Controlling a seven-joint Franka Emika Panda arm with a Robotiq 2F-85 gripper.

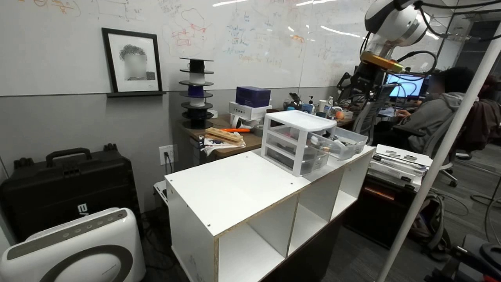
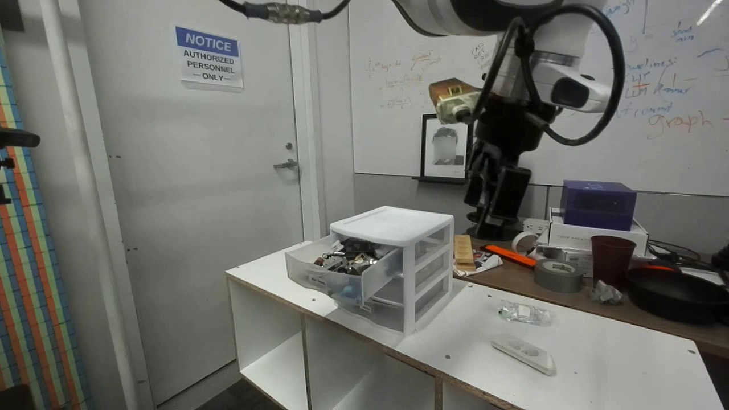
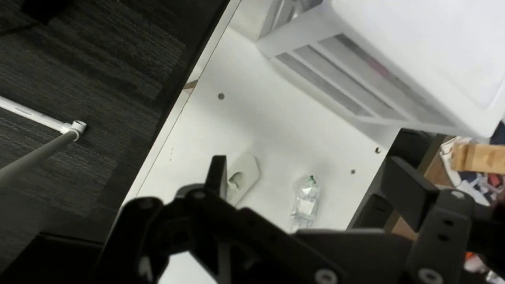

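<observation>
My gripper (image 2: 488, 205) stands open in exterior view 2, pointing down high above the white shelf top (image 2: 471, 372), with nothing between its fingers. In the wrist view its dark fingers (image 3: 217, 171) are wide apart. A white block with a recess (image 3: 244, 177) lies on the shelf top near the left finger, well below it. Beside it lies a clear crinkled packet (image 3: 305, 203). Both rest apart from the gripper; in exterior view 2 the white block (image 2: 524, 355) sits nearer the front edge than the packet (image 2: 524, 313). Neither shows in exterior view 1.
A white drawer unit (image 2: 393, 222) stands on the shelf, its upper drawer (image 2: 328, 280) pulled out and full of small parts. Behind is a desk with grey tape (image 2: 558, 274), a dark red cup (image 2: 610, 259) and a black pan (image 2: 676, 294). A pale pole (image 1: 429, 174) stands at right.
</observation>
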